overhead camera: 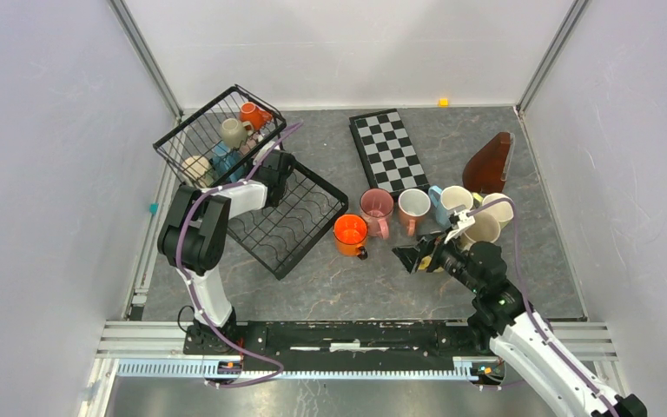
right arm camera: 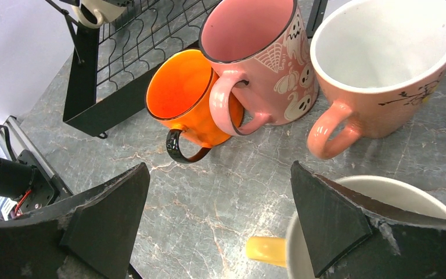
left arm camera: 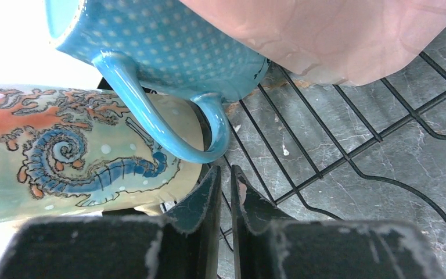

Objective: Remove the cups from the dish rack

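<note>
A blue dotted cup [left arm camera: 174, 46] rests in the lower tier of the dish rack [overhead camera: 167, 139], its handle toward my left gripper. The left fingers are shut with only a thin gap, their tips just below that handle; I see nothing between them. A seahorse cup [left arm camera: 81, 151] and a pink cup [left arm camera: 348, 35] flank the blue one. The upper tier holds a red-orange cup [overhead camera: 249, 114], a beige cup [overhead camera: 232, 133] and a cream cup [overhead camera: 196, 166]. My right gripper stands open and empty; its finger partly hides a yellow-handled cup [right arm camera: 297, 250].
On the counter stand an orange cup [overhead camera: 350, 233], a pink cup [overhead camera: 377, 205], a peach cup [overhead camera: 413, 207] and several light cups further right. A checkerboard [overhead camera: 391, 149] and brown object [overhead camera: 489, 163] lie behind. The front part of the lower rack tray [overhead camera: 325, 233] is empty; the front counter is clear.
</note>
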